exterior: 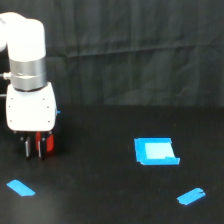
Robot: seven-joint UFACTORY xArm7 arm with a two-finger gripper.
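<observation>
At the left of the camera view, my white gripper [36, 151] points down at the dark table. Its two dark fingers stand close together, with a narrow gap between them. A small red object [48, 143] shows right at the fingers, mostly toward the right one and partly hidden by the hand. Whether the fingers press on it or only stand beside it, I cannot tell.
Right of centre, a white square framed with blue tape [139, 152] lies on the dark table [100, 180]. One blue tape strip [20, 188] is at the front left, another strip [191, 196] at the front right. Clear table lies between the gripper and the square.
</observation>
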